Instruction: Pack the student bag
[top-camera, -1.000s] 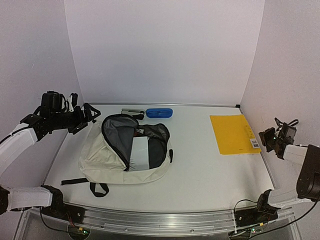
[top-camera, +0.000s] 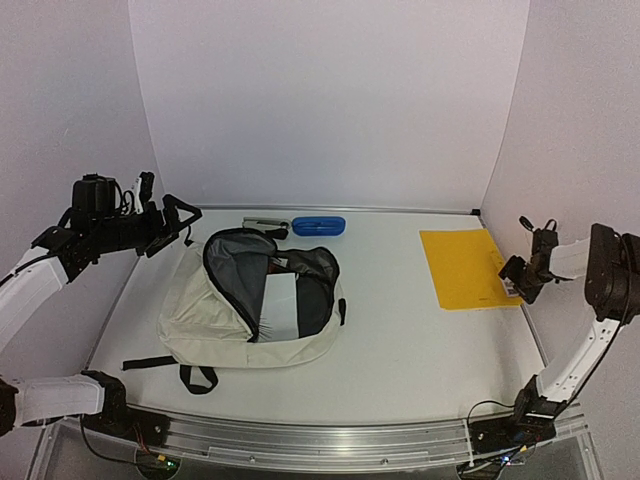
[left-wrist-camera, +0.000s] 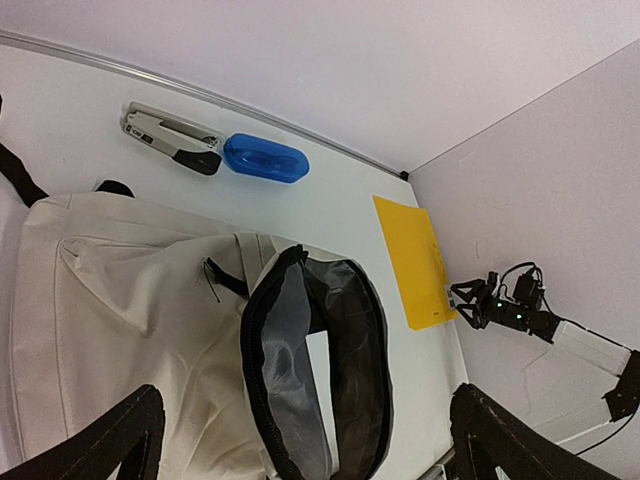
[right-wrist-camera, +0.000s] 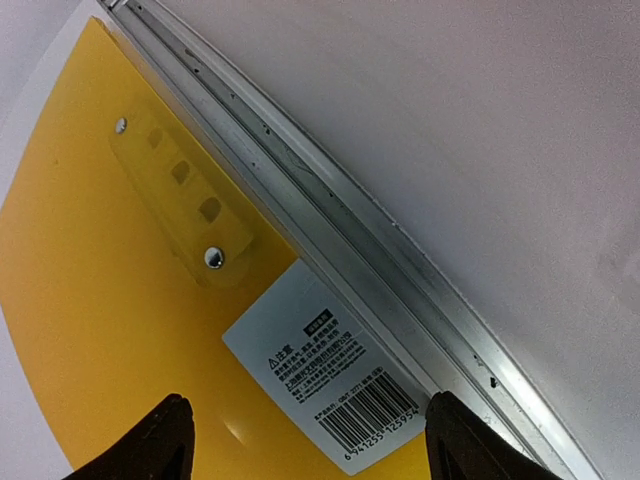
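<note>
A cream backpack (top-camera: 190, 315) lies unzipped on the left half of the table, with a white book or sheaf of paper (top-camera: 279, 308) inside its grey-lined opening. Toward the right wall lies a flat yellow folder (top-camera: 460, 270), its label with a barcode (right-wrist-camera: 330, 370) near the edge by the metal rail. My right gripper is open over that labelled edge, nothing between its fingers. Behind the bag are a stapler (left-wrist-camera: 172, 138) and a blue case (left-wrist-camera: 266, 158), side by side. My left gripper (top-camera: 180, 215) hangs open and empty above the bag's back left side.
The white table is clear between the bag and the folder. A metal rail (right-wrist-camera: 330, 230) and the right wall (right-wrist-camera: 480, 150) run close along the folder's edge. Black straps (top-camera: 150, 362) trail from the bag's front left.
My right gripper has come in leftward from the wall and now covers part of the folder's label. The left gripper has shifted only slightly. Bag, folder, stapler and case are unmoved.
</note>
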